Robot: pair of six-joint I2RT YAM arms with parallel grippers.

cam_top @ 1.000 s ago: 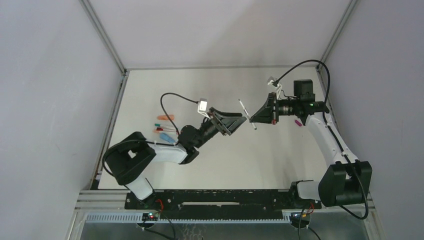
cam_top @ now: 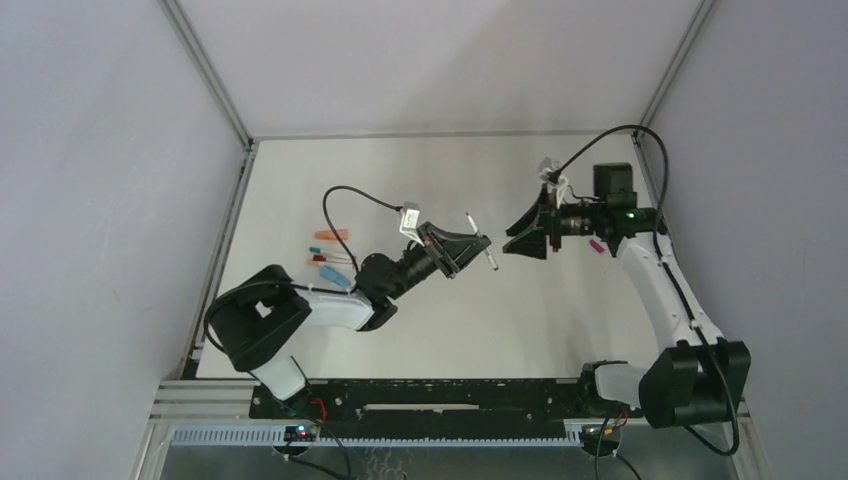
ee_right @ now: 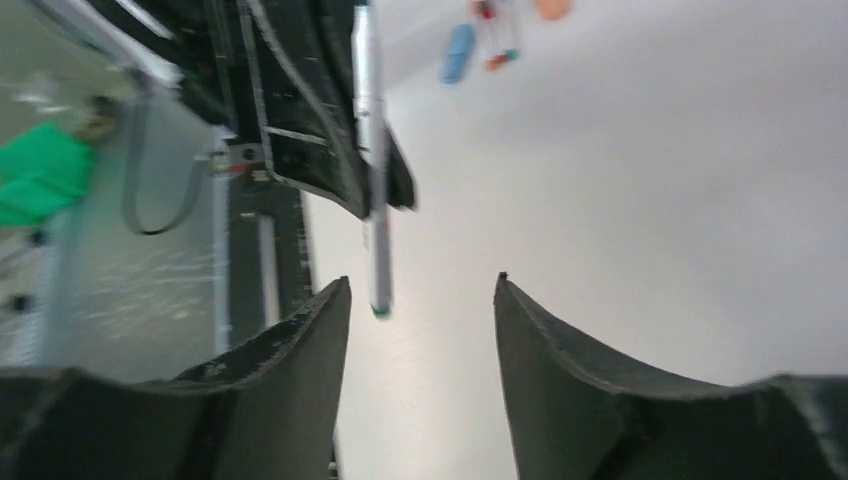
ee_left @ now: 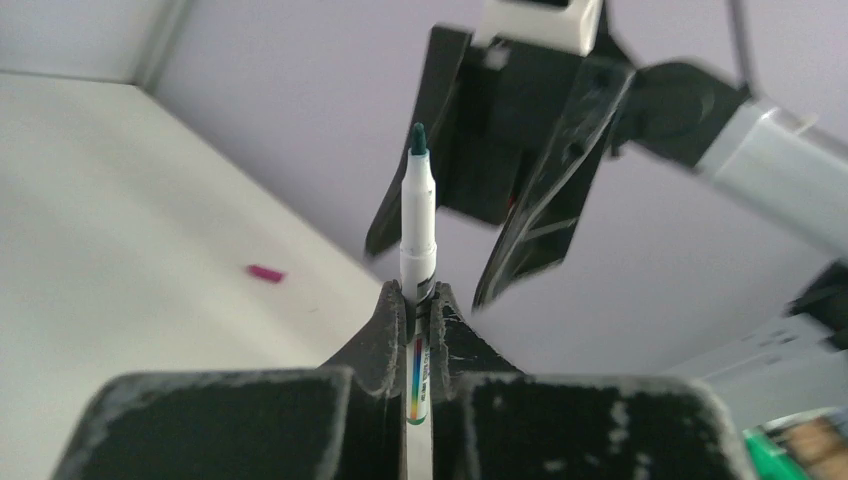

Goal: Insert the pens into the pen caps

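A white pen [ee_left: 418, 215] with a bare dark green tip is pinched upright in the left wrist view, my left gripper shut on its lower part. From above, the same pen [cam_top: 472, 223] slants across the fingertips of the left gripper [cam_top: 484, 243]. Just to its right, my right gripper [cam_top: 512, 241] is open, its fingers apart from the pen. Nothing lies between the right gripper's fingers [ee_right: 290, 370] in the right wrist view. A magenta cap-like piece [ee_left: 265, 273] lies on the table, seen also beside the right arm as a cap [cam_top: 597, 246].
Several pens [cam_top: 332, 257] lie at the table's left, between an orange object [cam_top: 331, 235] and a blue object [cam_top: 334, 276]. The table [cam_top: 420, 330] is clear in the middle and front. Side walls rise close behind the right arm.
The right gripper held the pen a second ago. Over the last second, the right gripper has opened and drawn back right.
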